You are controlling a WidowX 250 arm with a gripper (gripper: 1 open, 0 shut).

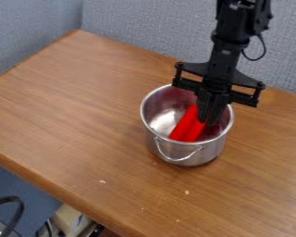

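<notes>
A steel pot (pixel 163 139) with a wire handle stands on the wooden table (pixel 77 120), right of the middle. A red elongated object (pixel 187 128) lies inside it. My black gripper (pixel 210 104) reaches down over the pot's back right, its fingertips in or just over the pot by the red object; it looks shut, and whether anything is between the fingers is hard to see.
The table is clear to the left, front and right of the pot. A grey padded wall stands behind. At the lower left, past the table's edge, are blue fabric and dark cables.
</notes>
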